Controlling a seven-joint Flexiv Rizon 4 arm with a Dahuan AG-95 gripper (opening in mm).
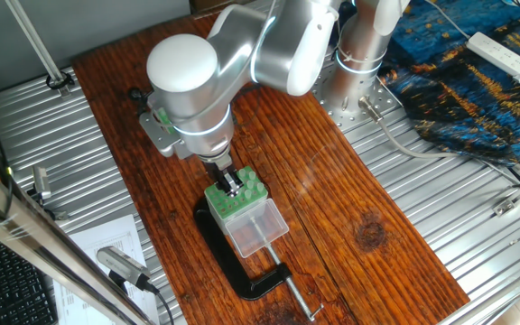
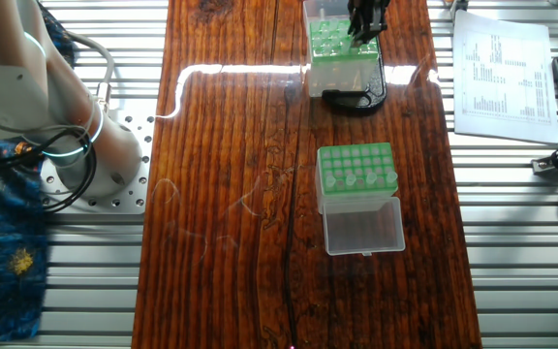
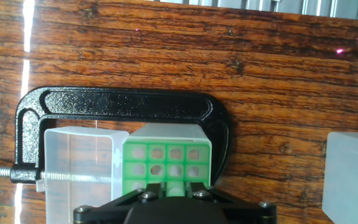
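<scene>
A green-topped tube rack with several pale tubes in it stands inside the black C-clamp's frame. Its clear lid lies open beside it. My gripper points down onto the rack, its dark fingertips at the green top. In the wrist view, a pale rounded tube top shows between the two fingers. Whether they press on it cannot be made out, and the gripper's body hides the rack's lower rows. Exterior view 2 shows a second green rack, with a row of pale tubes along its lid side.
The black C-clamp lies around the near rack, its screw reaching past the lid. The second rack's lid is open flat. Bare wooden table stretches toward the arm's base. Papers lie off the table's side.
</scene>
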